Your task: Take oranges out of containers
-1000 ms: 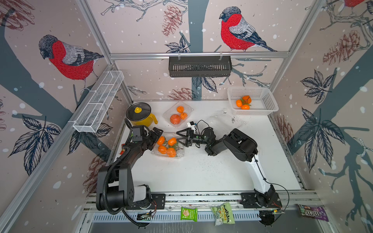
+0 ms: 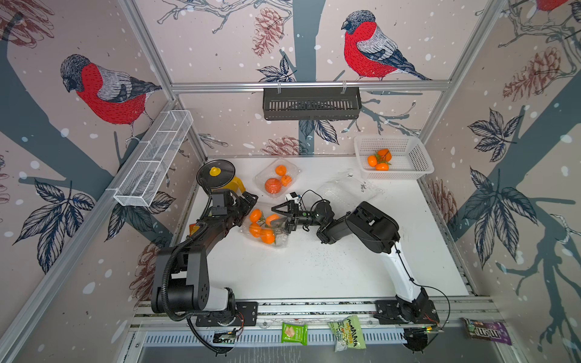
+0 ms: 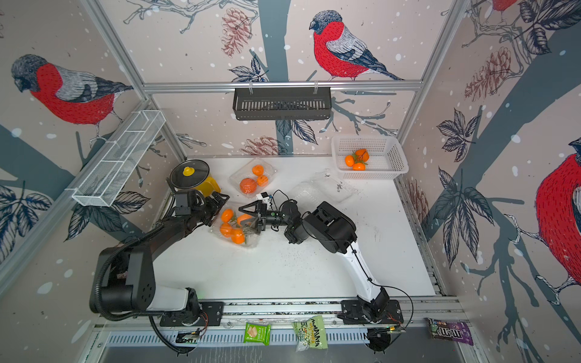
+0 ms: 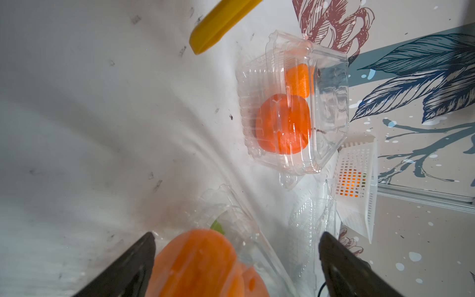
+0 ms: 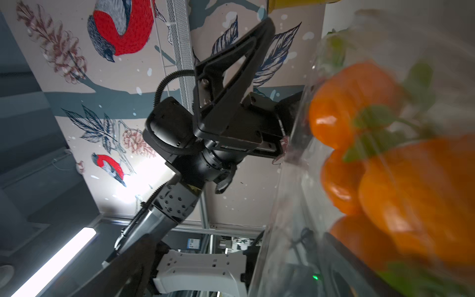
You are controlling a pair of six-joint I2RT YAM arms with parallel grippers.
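Note:
Several oranges with green leaves (image 2: 267,236) sit in a clear plastic container (image 2: 281,240) at the left middle of the table. From the right my right gripper (image 2: 283,216) reaches the container's side with its fingers open; in the right wrist view oranges (image 5: 356,101) show close up behind clear plastic. My left gripper (image 2: 249,202) stands open at the container's far left edge, an orange (image 4: 198,262) low between its fingers in the left wrist view but not gripped. Another clear container (image 4: 329,99) behind holds a big orange (image 4: 284,123) and smaller ones.
A white basket (image 2: 417,163) with several oranges stands at the back right. An empty clear container (image 2: 351,186) lies at the back middle. A yellow pot with a glass lid (image 2: 215,174) is close behind the left arm. The front and right of the table are clear.
The left gripper has moved slightly right and up in the view, in front of the pot's handle. The right gripper has shifted slightly left against the container, whose oranges have shifted and which looks tilted.

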